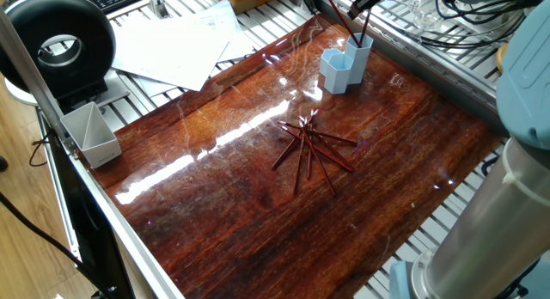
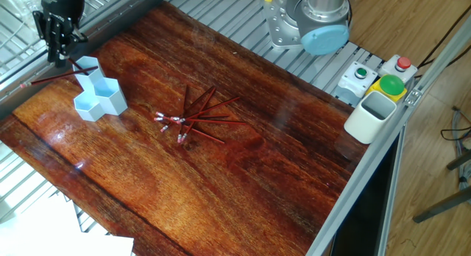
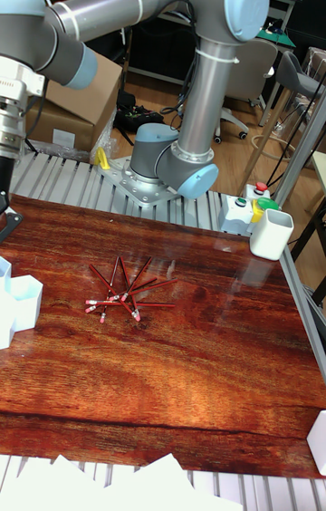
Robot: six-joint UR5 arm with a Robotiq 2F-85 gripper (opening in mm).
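Observation:
Several dark red pencils [image 1: 311, 153] lie crossed in a loose pile on the wooden table, apart from the gripper. Two more pencils [image 1: 364, 26] stand leaning in the taller cell of a pale blue hexagonal holder [image 1: 337, 76]. In exterior view 2, one pencil [image 2: 55, 77] slants far out over the holder's rim, and the two front cells look empty. My black gripper [image 2: 65, 48] hangs above and beside the holder, close to the pencil tops. Its fingers are small and dark here, so whether they are open or shut is unclear. Exterior view 3 cuts most of it off.
A white bin [image 1: 91, 136] stands at the table's edge, beside emergency-stop buttons [image 2: 392, 84] in exterior view 2. Paper sheets [image 1: 176, 50] lie on the slatted frame. A metal rail [image 1: 430, 54] runs close behind the holder. Much of the tabletop is bare.

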